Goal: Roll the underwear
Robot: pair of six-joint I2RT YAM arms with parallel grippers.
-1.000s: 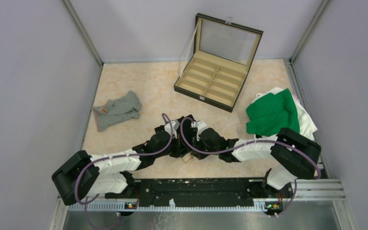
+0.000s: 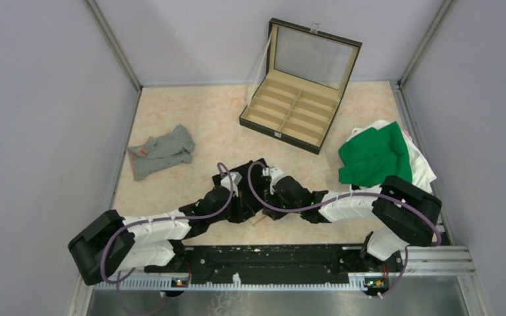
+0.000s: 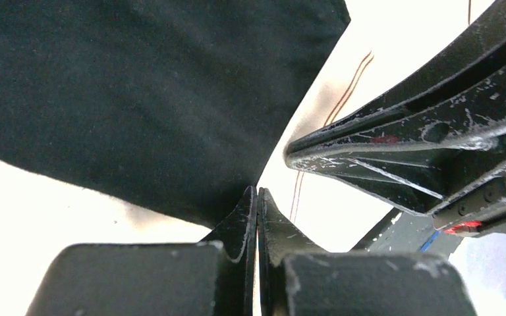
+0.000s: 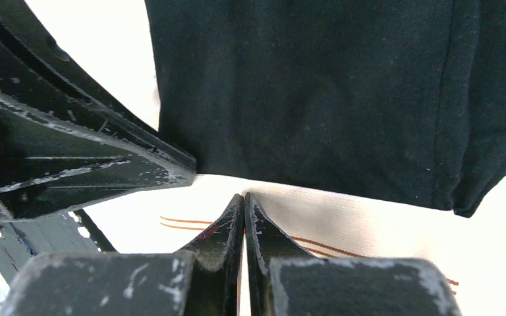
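Black underwear (image 2: 254,184) (image 3: 138,92) (image 4: 303,99) lies on the table at the front centre, partly hidden by both arms. In the left wrist view, my left gripper (image 2: 240,214) is shut at the cloth's lower corner, with nothing visible between its fingers. My right gripper (image 2: 269,207) is shut on the cloth's pale waistband with thin orange stripes, nothing seen between its fingers. The two grippers are close together.
An open compartment case (image 2: 290,118) stands at the back centre. A grey garment (image 2: 165,151) lies at left, a pile with green cloth (image 2: 375,155) at right. The table between them is mostly clear. Walls enclose the sides.
My left gripper has moved slightly toward the front and left. The right arm looks unchanged, and so do the other objects.
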